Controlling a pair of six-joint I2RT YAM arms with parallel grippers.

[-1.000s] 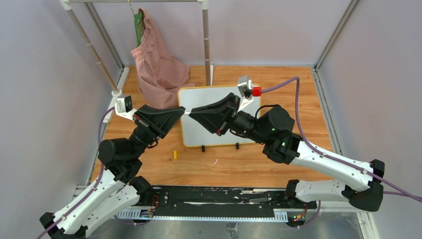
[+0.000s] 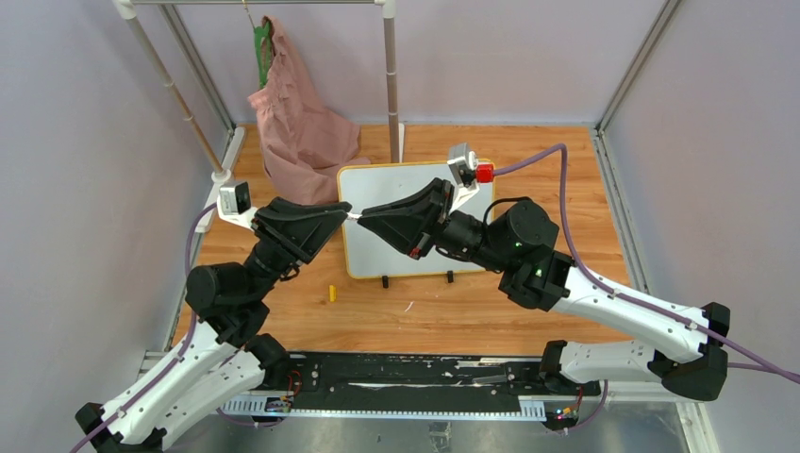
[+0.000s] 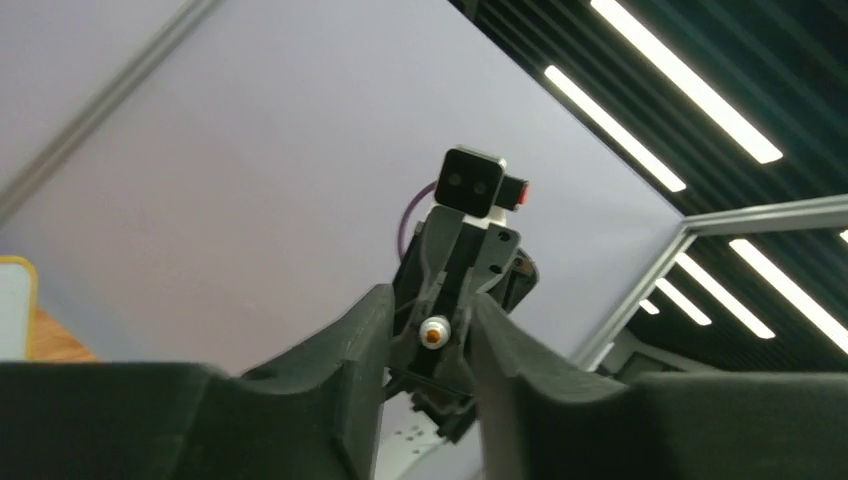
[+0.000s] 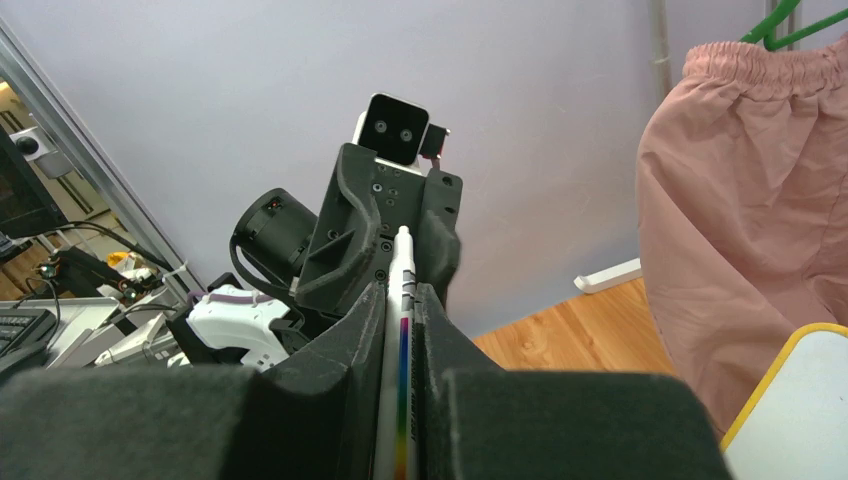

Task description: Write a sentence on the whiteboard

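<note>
A white marker (image 4: 398,300) with a coloured band is gripped by my right gripper (image 2: 361,218), its fingers shut on the barrel. The marker's free end points at my left gripper (image 2: 343,211), which faces it above the board; that gripper's fingers stand part open around or just beside this end, contact unclear. In the left wrist view the marker (image 3: 434,332) shows end-on between the blurred left fingers. The whiteboard (image 2: 368,248) with a yellow rim lies behind and below both grippers; the visible part of its surface looks blank.
A small yellow piece (image 2: 332,293) lies on the wooden table (image 2: 406,321) left of centre in front of the board. Pink trousers (image 2: 302,142) hang from a rack at the back left. The table's right back is clear.
Almost nothing differs in the top view; at most a very slight shift at my left gripper's fingers. Both arms keep their poses.
</note>
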